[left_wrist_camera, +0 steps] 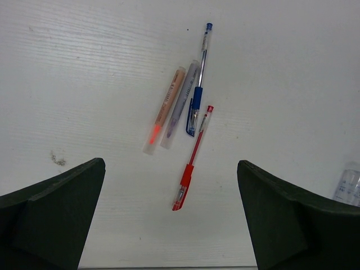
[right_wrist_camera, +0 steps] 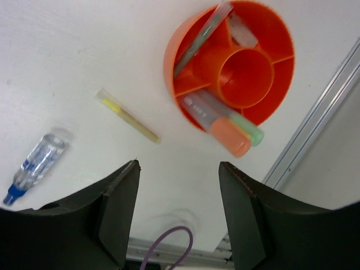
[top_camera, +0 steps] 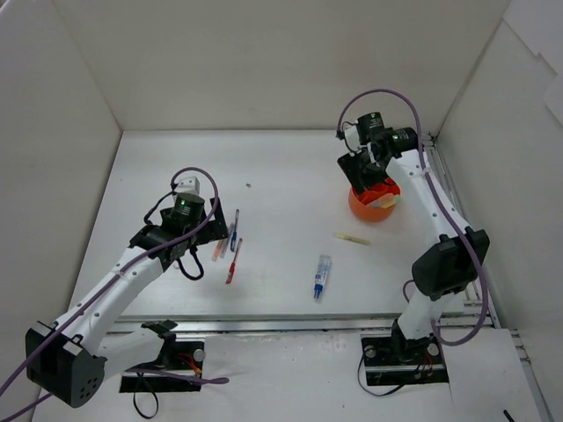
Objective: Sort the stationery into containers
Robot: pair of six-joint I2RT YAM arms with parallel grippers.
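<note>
An orange divided round holder [right_wrist_camera: 284, 84] at the right holds several markers, among them an orange-capped marker [right_wrist_camera: 229, 140]. A yellow pen [right_wrist_camera: 128, 117] lies on the table beside it, and a clear bottle with blue tip [right_wrist_camera: 35, 166] lies nearer. My right gripper hangs over that area, open, nothing between its fingers. On the left lie an orange marker [left_wrist_camera: 164, 109], a purple marker [left_wrist_camera: 181, 102], a blue pen [left_wrist_camera: 197, 98] and a red pen [left_wrist_camera: 188, 171]. My left gripper is open above them, holding nothing.
The table [top_camera: 281, 176] is clear through its middle and back. A metal rail [right_wrist_camera: 315, 118] runs along the right edge beside the holder, with pale walls around.
</note>
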